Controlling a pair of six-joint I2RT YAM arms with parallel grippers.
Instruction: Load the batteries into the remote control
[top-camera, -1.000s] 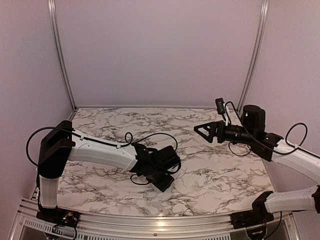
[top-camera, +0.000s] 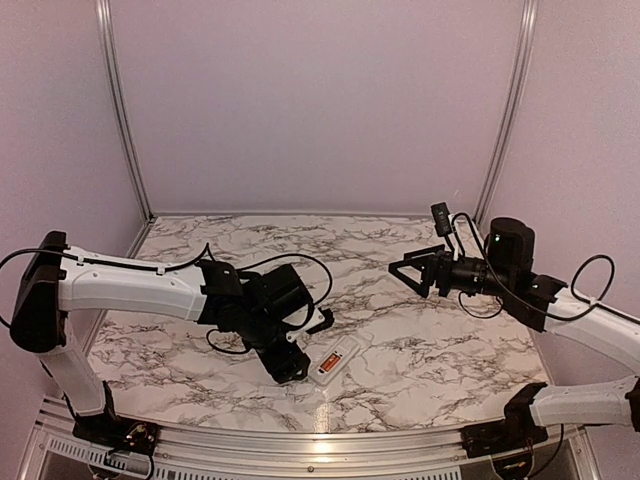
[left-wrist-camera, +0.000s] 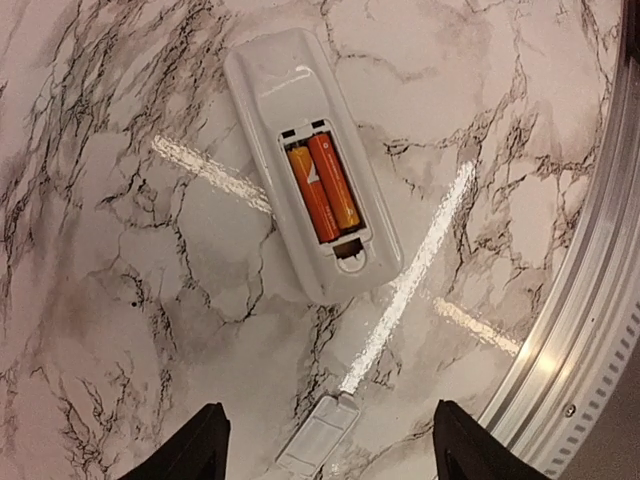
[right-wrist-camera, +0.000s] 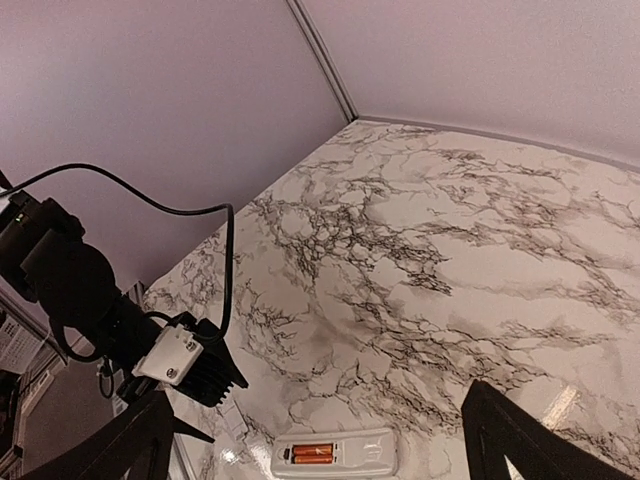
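Observation:
The white remote (top-camera: 335, 358) lies back-up on the marble table, its compartment open with two orange batteries inside, side by side; the remote (right-wrist-camera: 362, 452) also shows low in the right wrist view. A white cover (left-wrist-camera: 318, 435) lies apart below it in the left wrist view. My left gripper hovers over that cover, beside the remote, its fingers apart with nothing seen held. My right gripper (top-camera: 405, 272) is raised at the right, open and empty, above and behind the remote.
The back half of the table (top-camera: 250, 235) is clear. A metal rail (top-camera: 310, 445) runs along the front edge, close to the left gripper and cover. Walls enclose the back and sides.
The left arm has drawn back leftward from over the remote, which now shows in the top view. The right arm has shifted only slightly.

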